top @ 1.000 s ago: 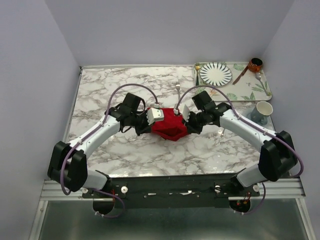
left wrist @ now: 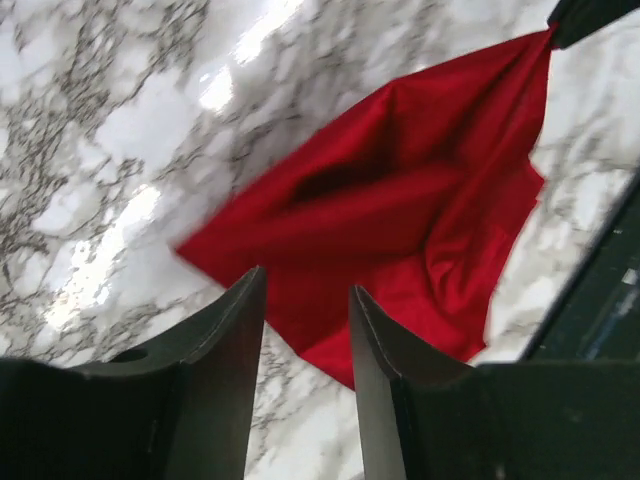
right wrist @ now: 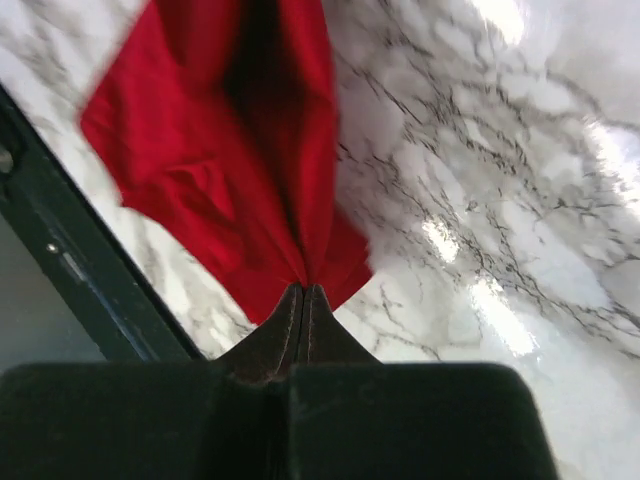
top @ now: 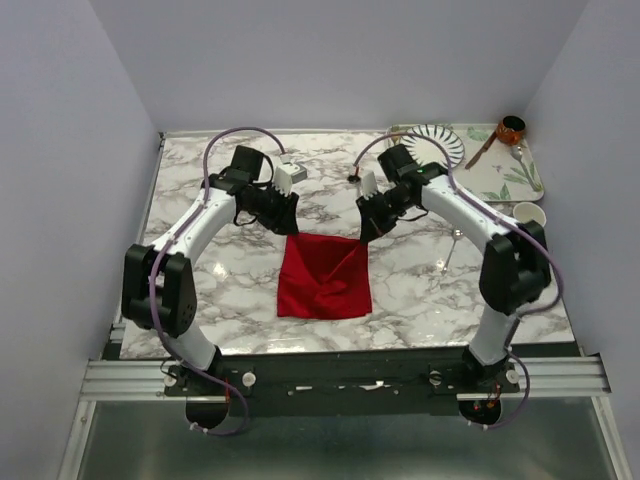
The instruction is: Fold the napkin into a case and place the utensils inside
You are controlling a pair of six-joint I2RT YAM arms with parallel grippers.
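The red napkin [top: 323, 290] lies on the marble in the front middle, rumpled, its upper right corner drawn up. My right gripper is shut on that corner, cloth gathered at its fingertips. My left gripper is over the napkin's upper left, its fingers apart, with red cloth visible below and between them and none clearly held. In the top view a spoon [top: 455, 236] lies right of the napkin.
A patterned tray [top: 495, 180] at the back right holds a striped plate [top: 434, 146], cutlery and a copper cup [top: 510, 129]. A white cup [top: 529, 214] stands at the right. The left marble is clear.
Both grippers have moved toward the back. The napkin has gone from a bunched, hanging shape to lying more spread out, and my left gripper has released its corner.
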